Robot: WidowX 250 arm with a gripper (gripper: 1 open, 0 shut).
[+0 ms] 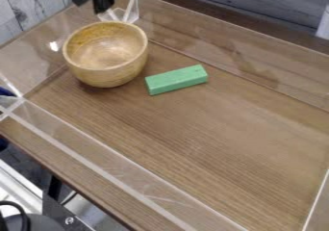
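Note:
A tan wooden bowl (106,56) stands at the upper left of the wooden table, looking empty inside. My dark gripper (90,0) is high at the top edge, above and behind the bowl, partly cut off by the frame; its fingers are too blurred to read clearly. A green block (176,79) lies to the right of the bowl.
A clear plastic-like piece sits behind the bowl near the top. The right and lower table (206,158) is clear. A black cable lies at the bottom left corner.

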